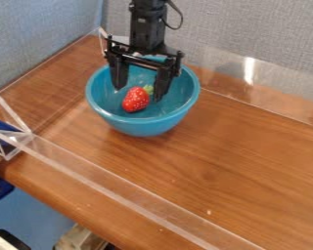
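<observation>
A blue bowl [144,124] stands on the wooden table at upper centre-left. Inside it lies a red strawberry [136,99] with a green top. My black gripper [141,76] hangs over the bowl from above, open, its two fingers spread on either side above the strawberry, with nothing held between them.
Clear plastic strips run along the left and back of the wooden table [238,176]. Blue objects and white parts sit at the left edge. Grey walls stand behind. The right and front of the tabletop are clear.
</observation>
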